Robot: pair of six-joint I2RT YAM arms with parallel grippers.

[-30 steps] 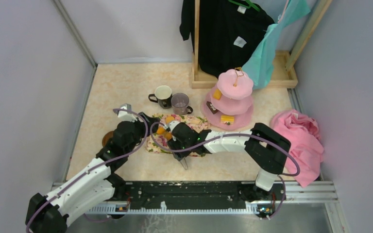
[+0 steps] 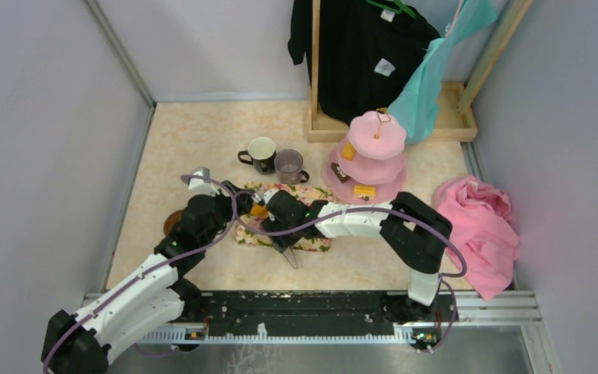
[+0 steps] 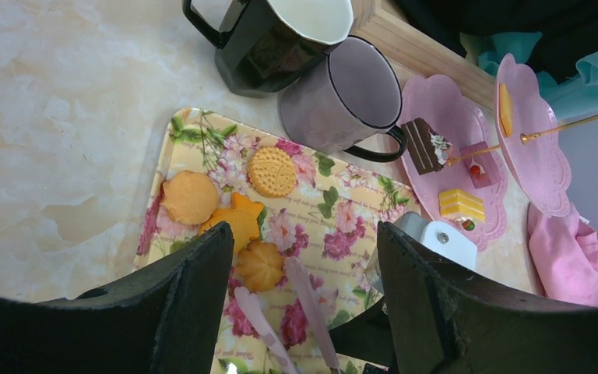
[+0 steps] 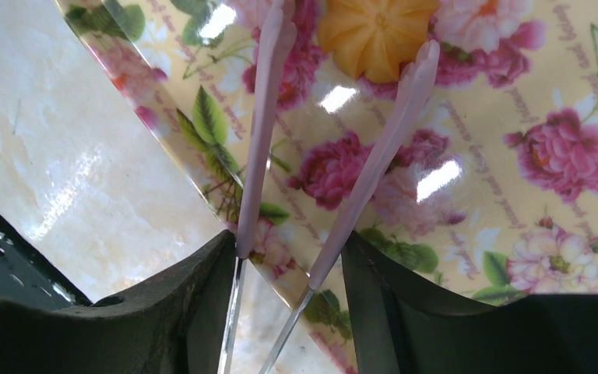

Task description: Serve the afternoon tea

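On the floral tray [image 3: 374,202] lie several pastries: a round biscuit [image 3: 272,171], a star biscuit [image 3: 235,222] and a fluted cookie [image 4: 378,31]. My right gripper holds pink-tipped tongs [image 4: 374,164] between its fingers; their two tips are apart, with the fluted cookie partly between them. My left gripper hangs over the tray, fingers apart, with the tong tips visible below it. The pink three-tier stand [image 2: 378,136] with cakes stands right of the tray.
Two mugs [image 2: 262,152] stand behind the tray. A pink cloth [image 2: 475,234] lies at the right, a wooden rack [image 2: 459,117] with garments at the back. The table's back left is clear.
My right arm has shifted slightly upward and leftward in the top view. The left arm has not visibly moved.
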